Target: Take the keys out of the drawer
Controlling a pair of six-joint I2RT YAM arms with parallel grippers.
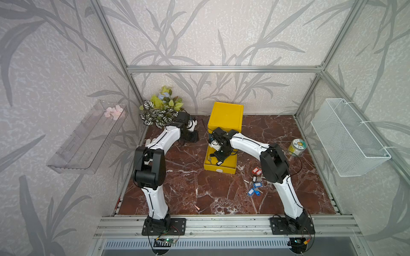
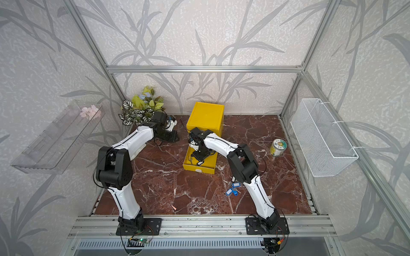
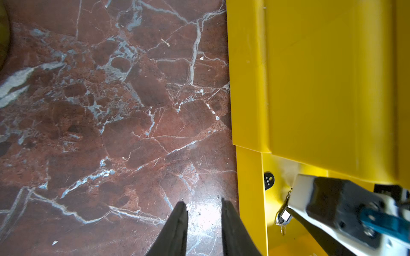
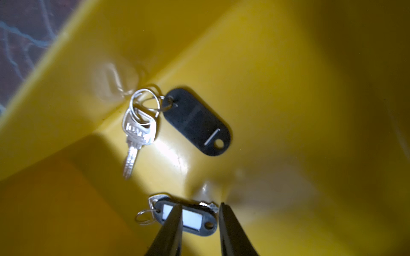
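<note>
The yellow drawer (image 1: 220, 168) is pulled out from its yellow cabinet (image 1: 225, 111). In the right wrist view it holds a key (image 4: 138, 130) on rings with a black tag (image 4: 196, 121), and lower down a second keyring with a labelled tag (image 4: 192, 219). My right gripper is open over the second keyring, one finger overlapping its tag in view. My left gripper is part open above bare table left of the drawer, nothing between its fingers.
Several loose tagged keys (image 1: 254, 189) lie right of the drawer. A tin (image 1: 298, 147) is at the right. Artificial plants (image 1: 162, 106) fill the back left. The front left of the table is mostly clear.
</note>
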